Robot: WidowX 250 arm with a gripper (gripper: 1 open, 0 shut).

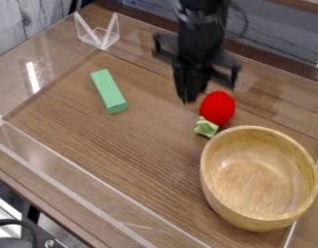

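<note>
My gripper (pixel 177 70) hangs at the top centre, a black shape above the wooden table, its fingertips small and dark against it, with nothing visible between them. Below and right of it lies a red object (pixel 216 108) with a pale green part (pixel 205 127). A light green block (pixel 108 90) lies to the left. A large round tan bowl (pixel 258 176) fills the lower right.
A clear plastic object (pixel 100 31) stands at the back left. The middle and lower left of the table (pixel 110 174) are bare. A dark cable shows at the lower left corner.
</note>
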